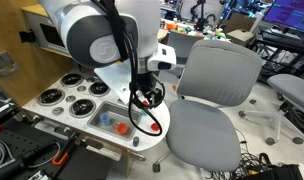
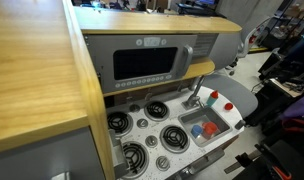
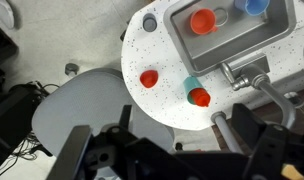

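My gripper is open with nothing between its fingers, above the rounded white counter end. In exterior view 1 the gripper (image 1: 150,99) hangs at the right of the sink. A teal bottle with a red top (image 3: 195,90) stands on the counter between the fingers' directions, a little ahead of them; in exterior view 2 the bottle (image 2: 212,100) is upright. A small red object (image 3: 149,78) lies nearby, and a grey can (image 3: 149,22) stands near the counter edge. An orange cup (image 3: 203,21) and a blue cup (image 3: 254,5) are in the sink.
The metal sink (image 1: 96,120) has a tall faucet (image 3: 281,104) close to the bottle. Stove burners (image 1: 52,97) lie beyond it, under a microwave (image 2: 142,62). A grey chair (image 1: 205,132) stands against the counter's rounded end.
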